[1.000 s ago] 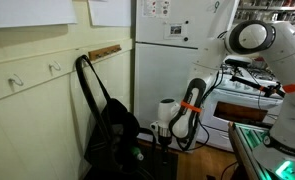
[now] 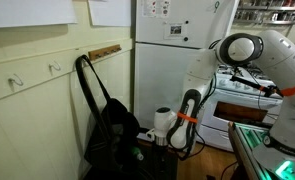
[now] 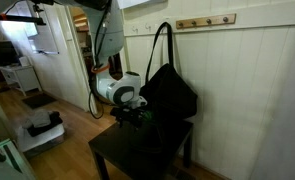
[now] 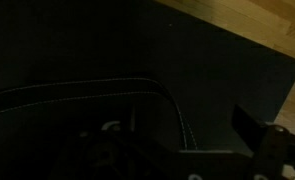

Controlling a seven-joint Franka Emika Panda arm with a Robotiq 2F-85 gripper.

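Note:
A black bag (image 3: 170, 95) slumps against the white wall at the far side of a dark table (image 3: 112, 152), its long strap looped upward. In the first exterior view, the bag (image 2: 109, 132) stands left of my gripper (image 2: 155, 156). The gripper (image 3: 127, 122) is low over the table in front of the bag, pointing down. Close up, the open gripper has its dark fingers apart, with stitched black fabric (image 4: 77, 92) beneath. Nothing is visibly held. Dim light hides whether the fingertips touch the fabric.
Wooden floor (image 4: 272, 22) shows beyond the table edge. Hooks on a rail (image 3: 207, 21) line the wall above the bag. A white stove (image 2: 227, 100) stands behind the arm. Bare tabletop lies in front of the gripper.
Compared with about a second ago, my gripper has dropped a little and shifted slightly left in the first exterior view. The bag looks unmoved.

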